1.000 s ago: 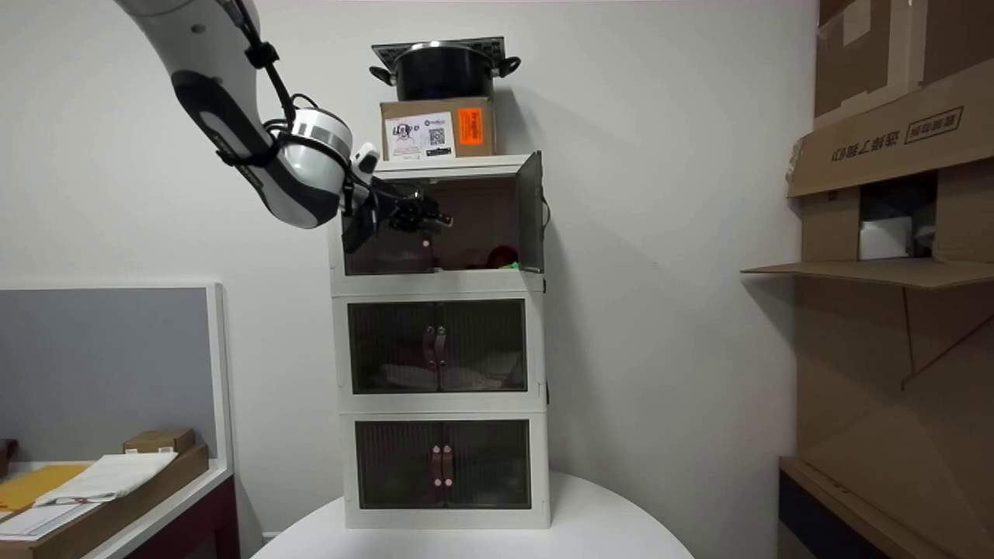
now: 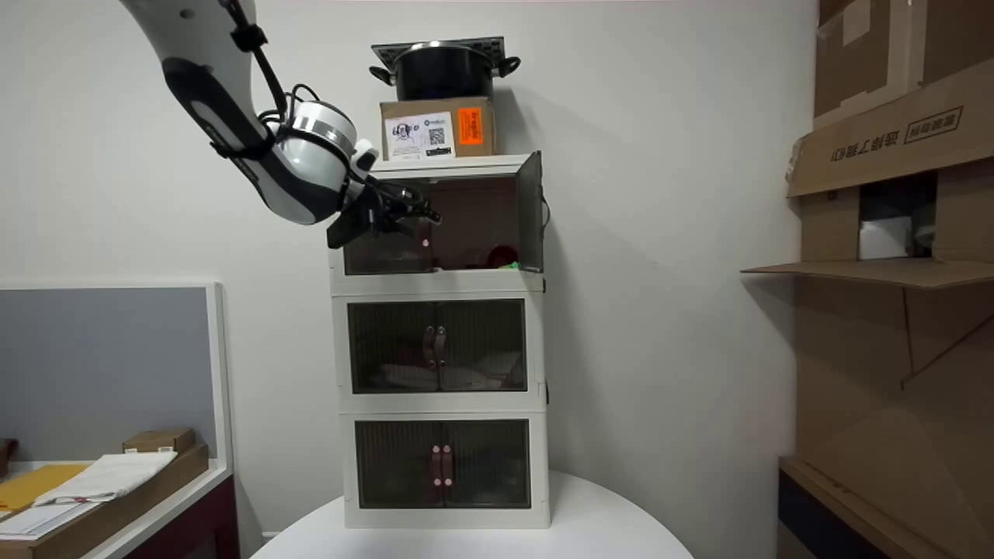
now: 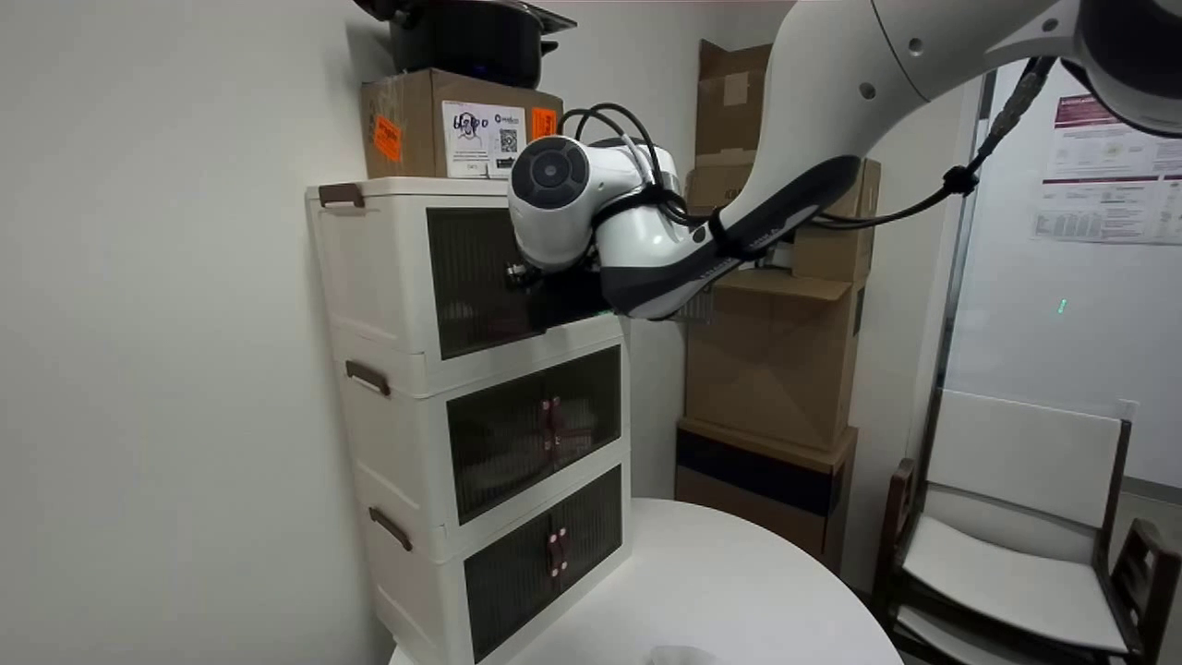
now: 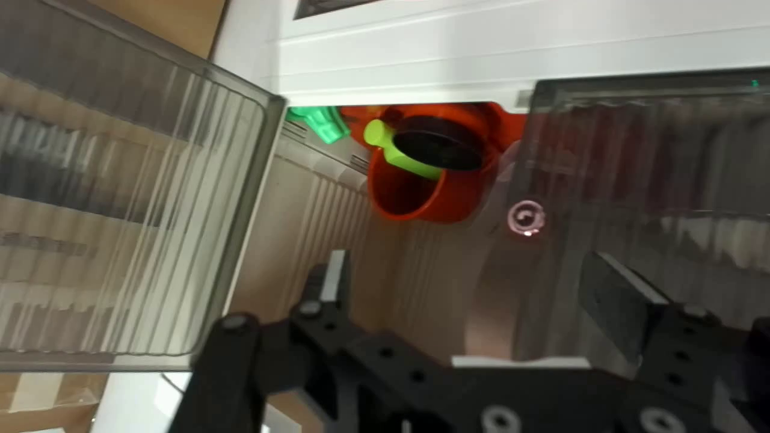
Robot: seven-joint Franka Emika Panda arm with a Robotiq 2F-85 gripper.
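Observation:
My gripper stands open in front of the top compartment of a white three-tier cabinet [image 2: 443,284], nothing between its fingers. In exterior view 1 the compartment's right door [image 2: 530,213] is swung wide open, while the left door [image 4: 649,209], with its brown handle [image 4: 498,296], is closed and lies beyond my fingers. Inside, against one side, the wrist view shows an orange-red cup [image 4: 433,198], a dark round piece with a lime-green handle [image 4: 408,160] and a green item [image 4: 321,122]. In exterior view 2 the gripper's fingers are hidden by the arm.
A cardboard box [image 2: 436,129] carrying a black pot [image 2: 443,73] sits on top of the cabinet. The middle doors [image 2: 438,345] and lower doors [image 2: 443,464] are closed. Stacked cartons [image 2: 894,373] stand far to the right. The round white table [image 2: 606,522] is mostly bare.
My gripper has drawn back slightly to the left, away from the open side of the top compartment. The doors and the things inside look unmoved.

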